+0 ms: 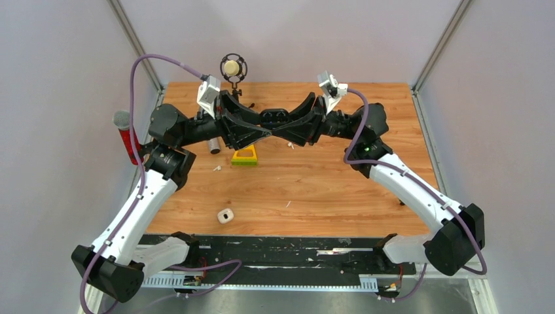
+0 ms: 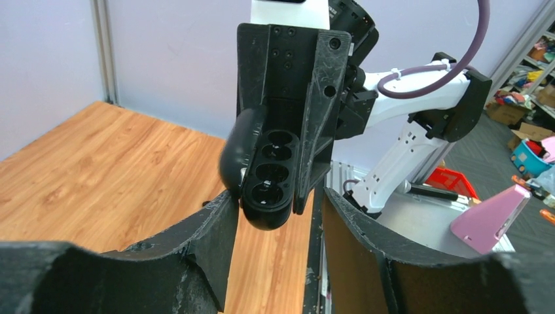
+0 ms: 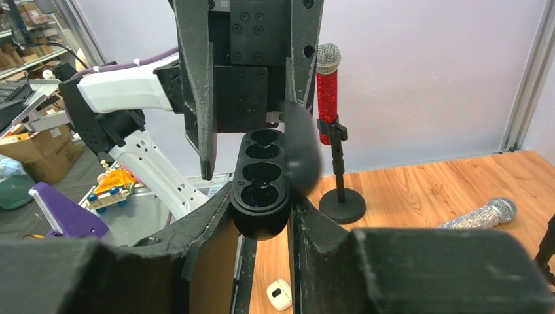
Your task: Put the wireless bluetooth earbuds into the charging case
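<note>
A black charging case (image 1: 275, 116) with its lid swung up hangs above the table between the two arms. My right gripper is shut on its end, and the round wells (image 3: 260, 195) face the right wrist camera with no earbud visible in them. Facing it from the left, my left gripper (image 1: 266, 126) stands part open, fingers on either side of the case and lid; whether they touch is not clear. The lid (image 2: 241, 147) is blurred in both wrist views. Small white pieces that may be earbuds (image 1: 217, 168) lie on the tabletop.
A white rounded box (image 1: 225, 215) sits near the front edge. Below the left gripper are a yellow block (image 1: 245, 158) and a silver microphone (image 3: 483, 214), and behind it is a stand microphone (image 1: 233, 69). A red microphone (image 3: 327, 104) stands at the left. Most of the table's right half is bare.
</note>
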